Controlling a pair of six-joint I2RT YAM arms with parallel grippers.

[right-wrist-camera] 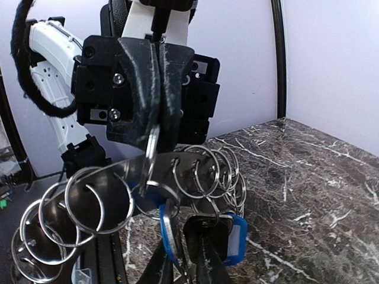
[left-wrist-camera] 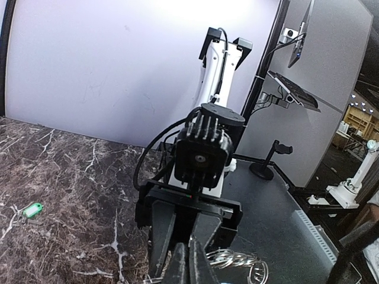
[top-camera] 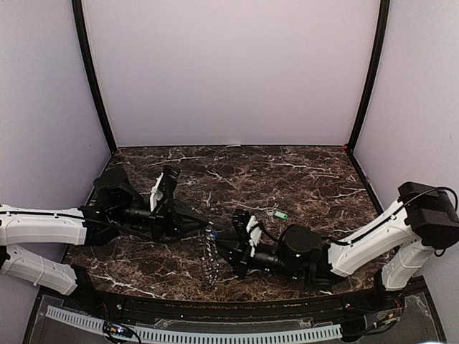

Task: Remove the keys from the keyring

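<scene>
From my left gripper [top-camera: 209, 226], fingers together, hangs a chain of metal rings [top-camera: 209, 264] in the top view. The right wrist view shows one thin ring edge-on between those left fingertips, with a curved metal strip and several rings [right-wrist-camera: 98, 201] below. Two blue-rimmed tags or key heads, one left [right-wrist-camera: 168, 234] and one right [right-wrist-camera: 237, 239], hang among the rings; their lower parts are partly hidden. My right gripper is at the left one, fingers part open and close around its lower end. Whether they touch it cannot be told.
A small green tag [top-camera: 280, 214] lies on the dark marbled table [top-camera: 287, 172], behind the right arm. The table's back half is otherwise clear. Both arms stand close together near the front edge, face to face.
</scene>
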